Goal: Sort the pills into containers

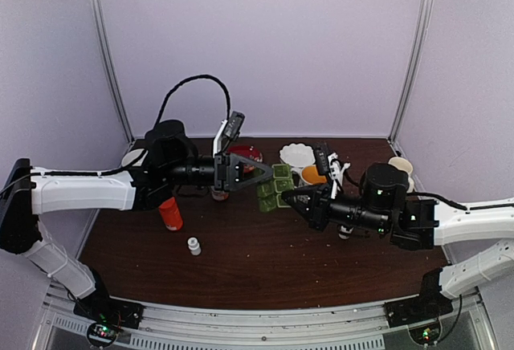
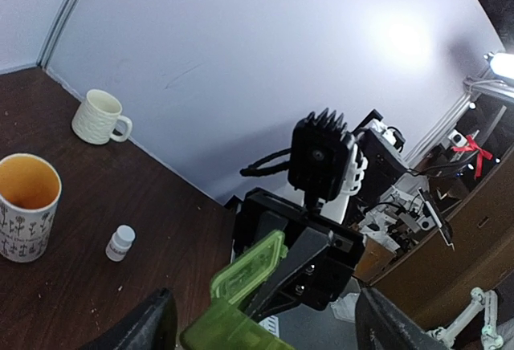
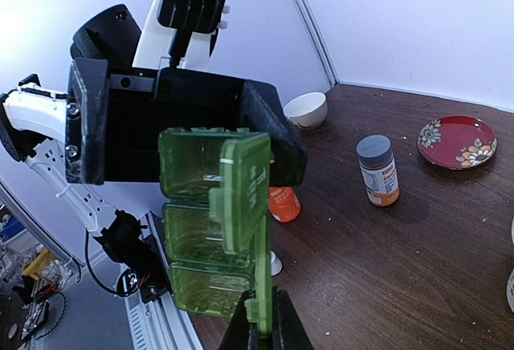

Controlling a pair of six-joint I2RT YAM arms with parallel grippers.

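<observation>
A green translucent pill box (image 1: pixel 276 187) with several compartments hangs in the air between my two arms. My right gripper is shut on its lower end in the right wrist view. One lid (image 3: pixel 245 193) sticks out near the top. Around the opposite end my left gripper (image 1: pixel 263 175) stands open, its fingers (image 2: pixel 161 322) spread wide to both sides of the box in the left wrist view. Two small white bottles stand on the table, one (image 1: pixel 193 246) at front left and another (image 2: pixel 120 242) on the right side. No loose pills can be made out.
A red bottle (image 1: pixel 170 213) and a blue-lidded jar (image 3: pixel 377 169) stand on the left. Towards the back are a red plate (image 3: pixel 458 141), a white scalloped dish (image 1: pixel 297 155) and an orange-lined mug (image 2: pixel 28 205). A cream mug (image 2: pixel 99 115) is back right. The front middle is bare.
</observation>
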